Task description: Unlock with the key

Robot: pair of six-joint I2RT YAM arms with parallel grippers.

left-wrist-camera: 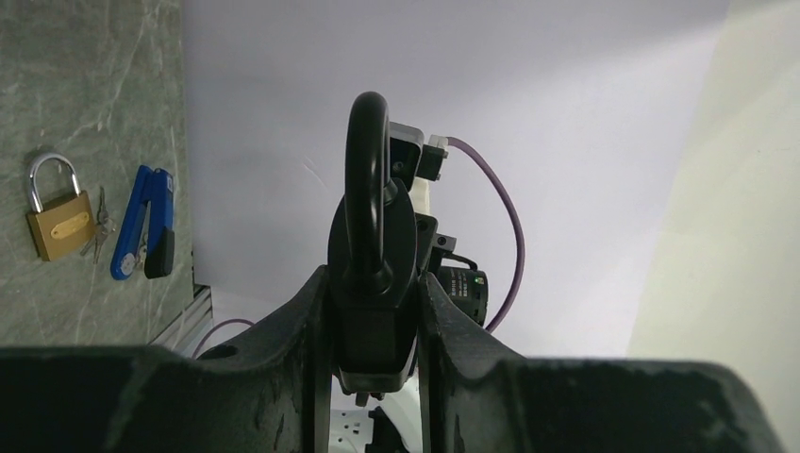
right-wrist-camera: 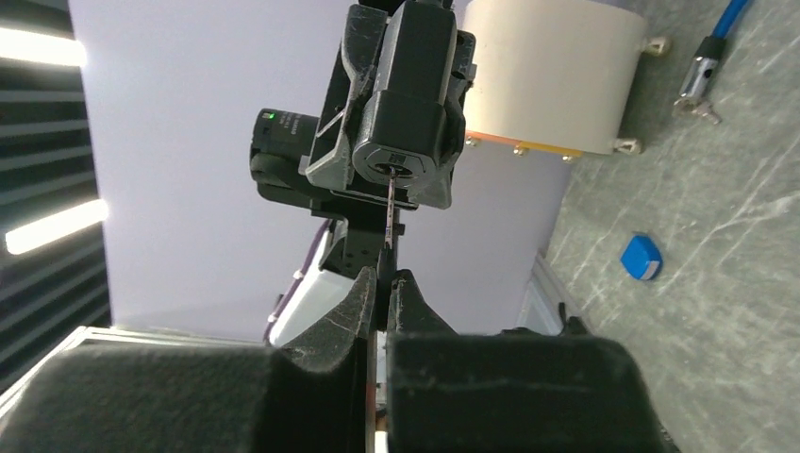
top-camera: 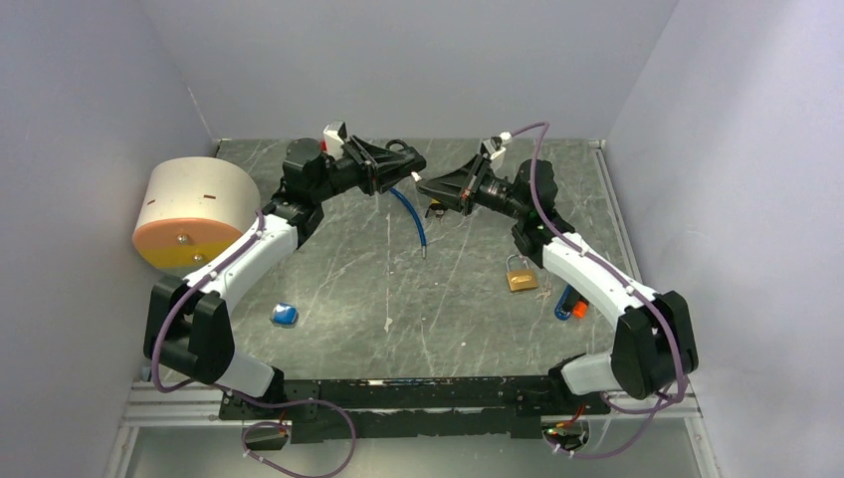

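A black padlock (left-wrist-camera: 373,297) is raised above the table, gripped between the fingers of my left gripper. In the right wrist view its keyhole end (right-wrist-camera: 401,142) faces my right gripper, which is shut on a thin key (right-wrist-camera: 391,212). The key's tip reaches the keyhole; how far it is inside I cannot tell. In the top view the two grippers face each other over the back middle of the table.
A brass padlock (left-wrist-camera: 61,229) with keys, a blue tool (left-wrist-camera: 132,226), a blue block (right-wrist-camera: 641,257), a white cylinder housing (top-camera: 194,204) and a blue cable lock (top-camera: 413,214) lie around. The front middle table is clear.
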